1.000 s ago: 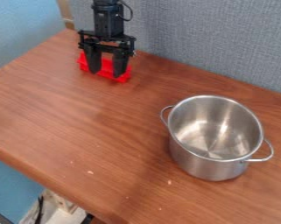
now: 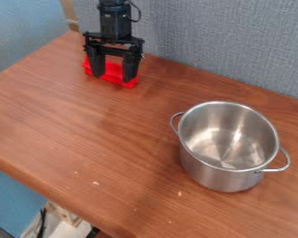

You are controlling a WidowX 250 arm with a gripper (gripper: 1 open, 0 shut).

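A red block [image 2: 120, 80] lies at the back left of the wooden table. My black gripper [image 2: 114, 67] hangs over it from above, open, its fingers apart at the block and hiding part of it. Whether the fingers touch it I cannot tell.
A steel pot [image 2: 226, 149] with two handles stands at the right of the table. The middle and front left of the table are bare. A grey padded wall [image 2: 226, 46] runs along the back.
The gripper's fingers look slightly wider apart than about a second ago. The pot has not moved.
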